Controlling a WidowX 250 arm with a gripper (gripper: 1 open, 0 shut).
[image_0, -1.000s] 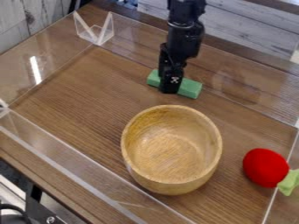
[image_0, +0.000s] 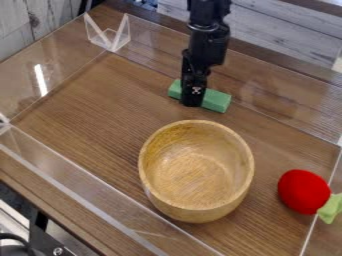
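Observation:
My black gripper (image_0: 191, 89) reaches down from the top centre onto a green block (image_0: 215, 100) lying on the wooden table, its fingers over the block's left-middle part. Whether they grip it is too small to tell. A large tan bowl (image_0: 195, 170) sits in front of it, nearer the camera.
A red round object (image_0: 303, 191) with a pale green piece beside it lies at the lower right. A clear V-shaped plastic object (image_0: 110, 30) stands at the back left. The table's left and middle area (image_0: 87, 115) is clear.
The gripper has shifted very slightly at the block, its fingers looking a little closer together. The block, bowl and red object look unmoved.

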